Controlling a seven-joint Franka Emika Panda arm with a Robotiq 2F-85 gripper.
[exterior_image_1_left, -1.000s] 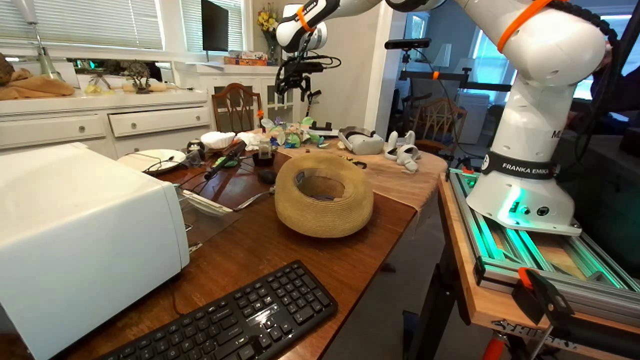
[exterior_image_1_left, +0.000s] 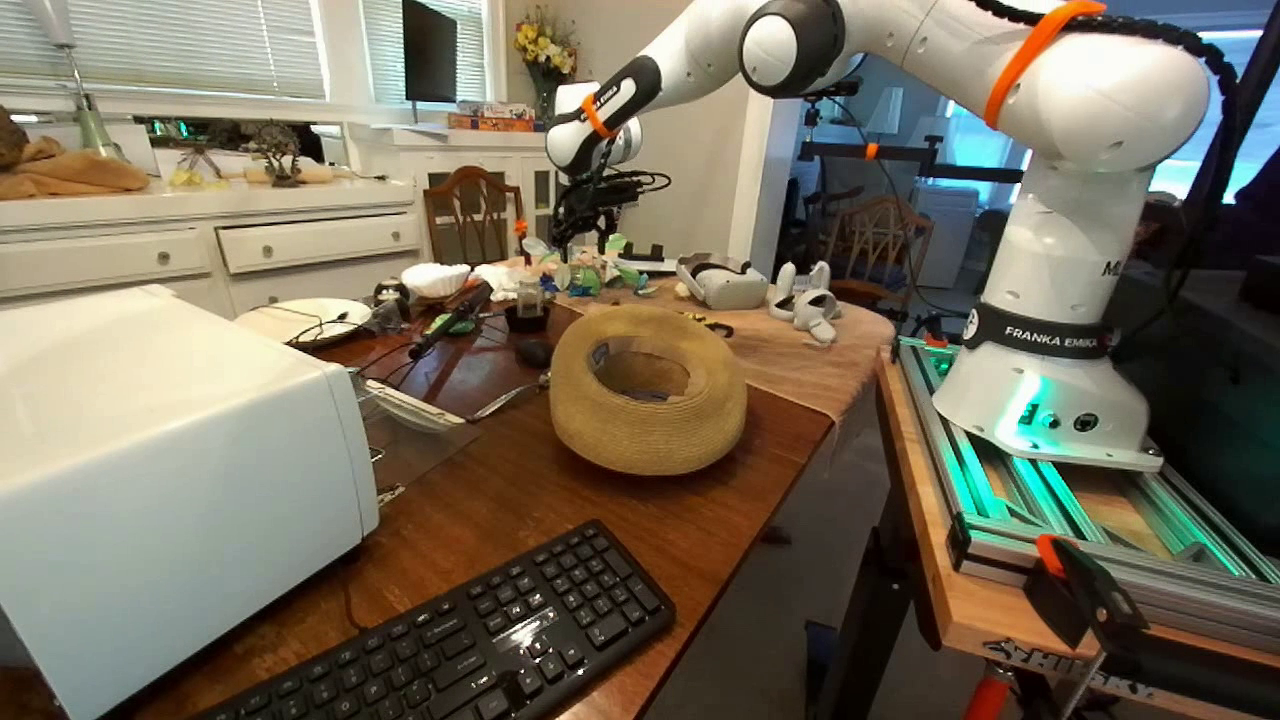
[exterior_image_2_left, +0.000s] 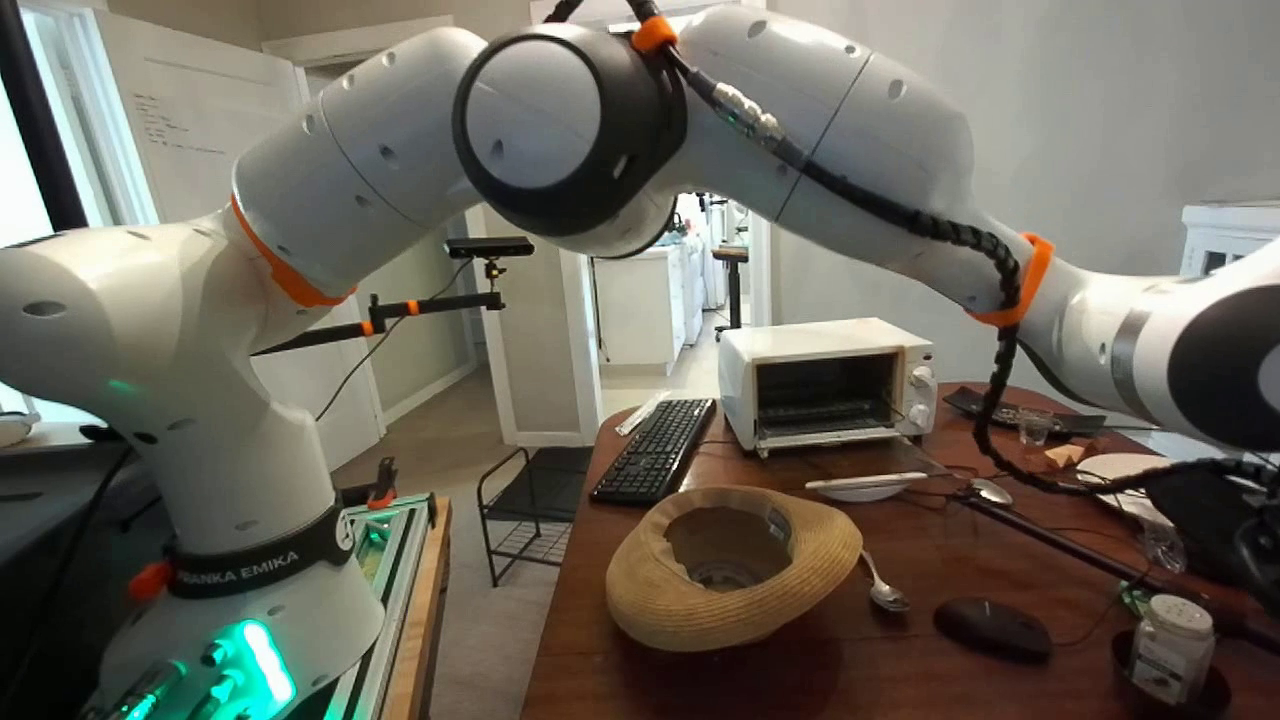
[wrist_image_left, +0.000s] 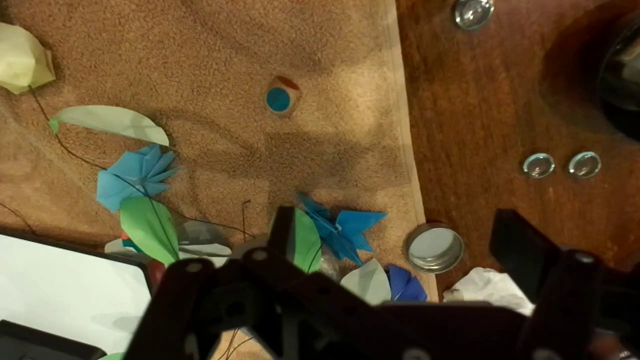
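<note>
My gripper stands open in the wrist view, its black fingers wide apart with nothing held between them. Below the gap lie a round metal lid (wrist_image_left: 435, 248), a blue paper flower (wrist_image_left: 345, 231), a purple paper piece (wrist_image_left: 406, 285) and crumpled white paper (wrist_image_left: 489, 289). One finger overlaps a green paper leaf (wrist_image_left: 307, 240) in the view. From exterior view 1, the gripper (exterior_image_1_left: 584, 240) appears low at the table's far end, near the paper flowers; its fingertips are hard to make out there. Exterior view 2 barely shows the hand at its right edge.
An upturned straw hat (exterior_image_1_left: 648, 390) occupies the near table, with a keyboard (exterior_image_1_left: 504, 630) and white toaster oven (exterior_image_1_left: 180, 480) closer. A VR headset (exterior_image_1_left: 723, 283) rests on the tan cloth (wrist_image_left: 336, 120). Glass beads (wrist_image_left: 538, 165) and a small cube (wrist_image_left: 282, 97) lie around.
The arm has come down, bringing my gripper from well above the table to close over the paper flowers. The hat, keyboard and oven have not moved.
</note>
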